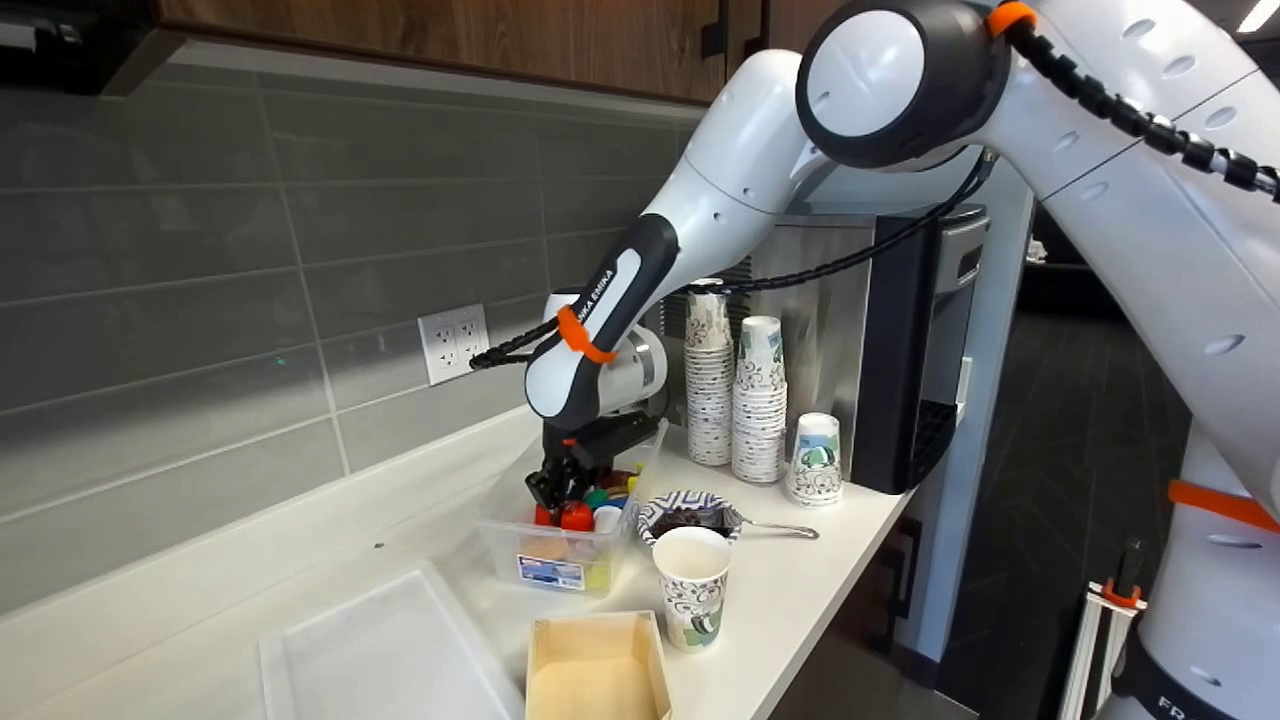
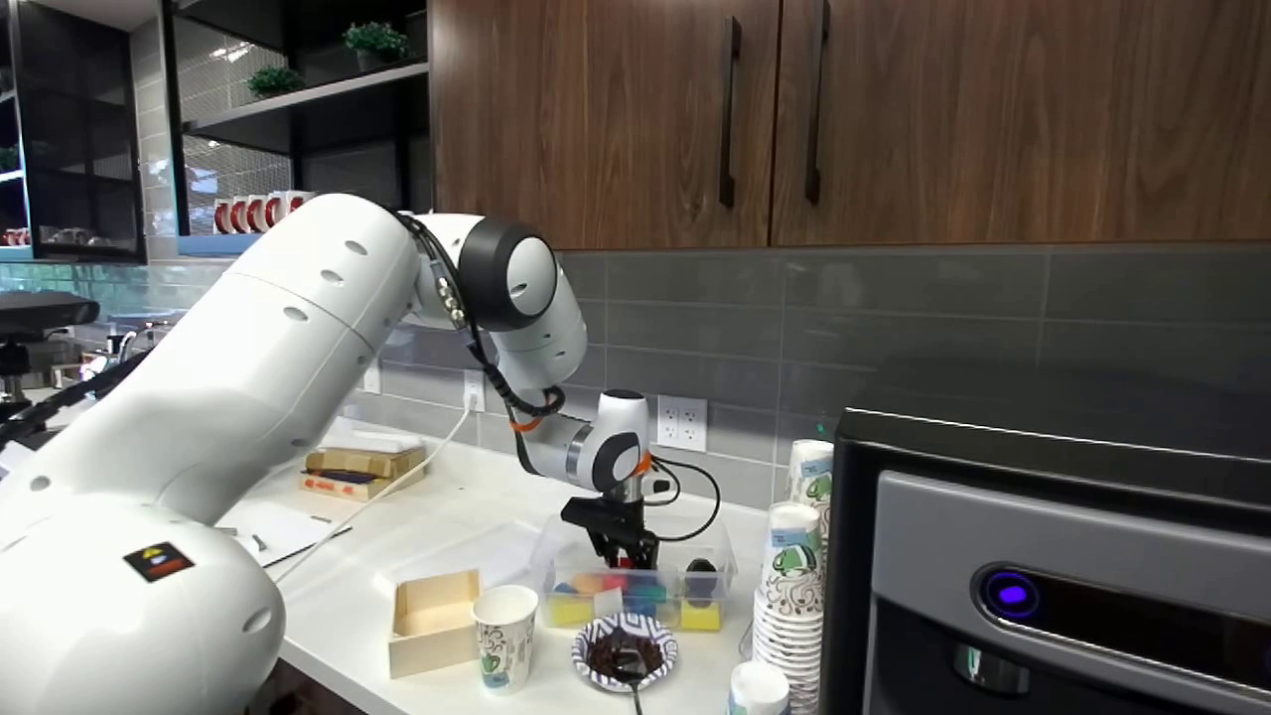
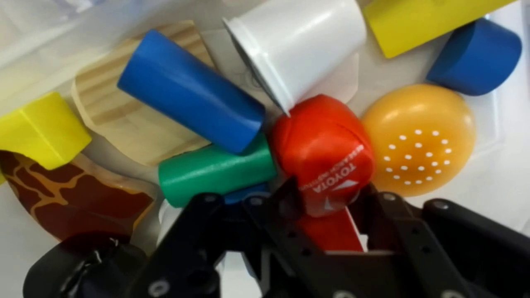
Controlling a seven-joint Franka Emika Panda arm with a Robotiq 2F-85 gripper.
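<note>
In the wrist view, a soft red ball (image 3: 325,144) with white TOYOTA lettering lies among toys in a clear plastic bin (image 1: 576,546). My gripper reaches down into that bin, its black fingers on both sides of the ball's near end. It is shut on the ball. A red block (image 3: 331,231) shows just under the ball, between the fingers in this view; whether they touch it is unclear. From outside, the fingertips are partly hidden by the bin and its contents.
Around the ball lie a white cup (image 3: 303,44), an orange dotted bun (image 3: 422,139), a blue cylinder (image 3: 191,92) and a green cylinder (image 3: 218,169). Outside the bin stand a paper cup (image 1: 692,594), a patterned bowl (image 2: 625,651) with a spoon, and an open wooden box (image 1: 597,672).
</note>
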